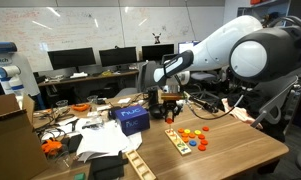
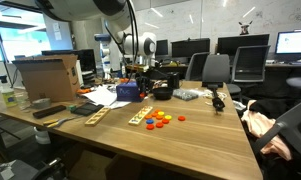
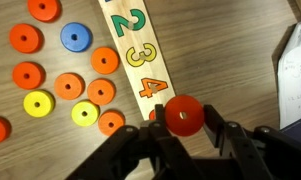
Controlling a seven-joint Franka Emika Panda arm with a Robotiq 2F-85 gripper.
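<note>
My gripper is shut on a red disc (image 3: 184, 115), which hides part of what lies below it. In the wrist view, the wooden board (image 3: 140, 52) with the painted numbers 2, 3 and 4 lies just left of the held disc. A bit of red shows beside the 4, partly covered by a finger. Loose discs in red, orange, yellow and blue (image 3: 76, 37) lie on the table left of the board. From the first exterior view, my gripper (image 1: 171, 112) hangs above the far end of the board (image 1: 178, 142).
A blue box (image 1: 132, 120) stands left of the board, near white papers (image 1: 98, 142). Another wooden strip (image 1: 139, 166) lies closer to the camera. A cardboard box (image 2: 47, 82) and clutter fill one end of the table. Its front right is bare.
</note>
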